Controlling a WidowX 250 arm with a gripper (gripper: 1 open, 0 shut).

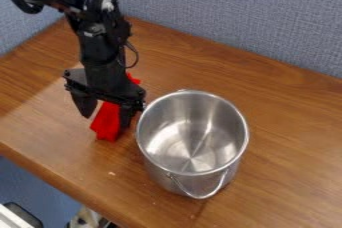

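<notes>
My black gripper [104,105] hangs low over a red object [110,126] on the wooden table, its fingers on either side of the object's upper part. Whether it is closed on the object cannot be made out, as the gripper hides part of it. Just right of them stands a shiny metal pot [193,138] with a wire handle, upright and empty.
The wooden table [274,122] is clear to the right and behind. Its near left edge drops to a blue floor [40,192]. A grey-blue wall [241,12] runs along the back.
</notes>
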